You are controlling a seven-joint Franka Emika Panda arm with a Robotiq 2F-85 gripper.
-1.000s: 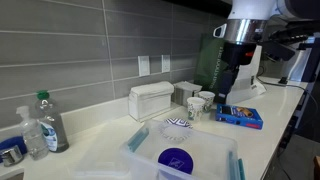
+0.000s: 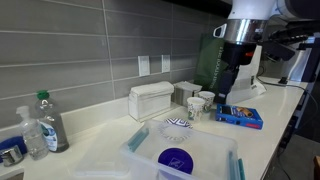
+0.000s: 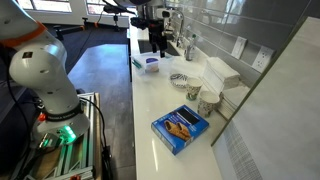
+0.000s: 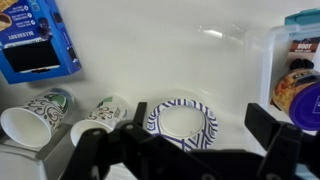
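My gripper is open, its dark fingers standing wide apart in the wrist view with nothing held between them. Below it on the white counter lies a bowl [image 4: 208, 126] with a blue-patterned rim, partly covered by the gripper. Two patterned white cups, one large [image 4: 36, 118] and one smaller [image 4: 106, 110], are to the left in that view. A blue box [image 4: 38, 38] with a food picture lies beyond them. At the right is a clear plastic bin [image 4: 258, 70], holding a jar with a purple lid [image 4: 306, 104]. In exterior view 1 the gripper hangs above the counter.
A white lidded container [image 2: 151, 101] stands against the tiled wall. Soap bottles [image 2: 50, 120] are at the far left of exterior view 1. In exterior view 2, open counter [image 3: 150, 165] lies in front of the blue box [image 3: 180, 128].
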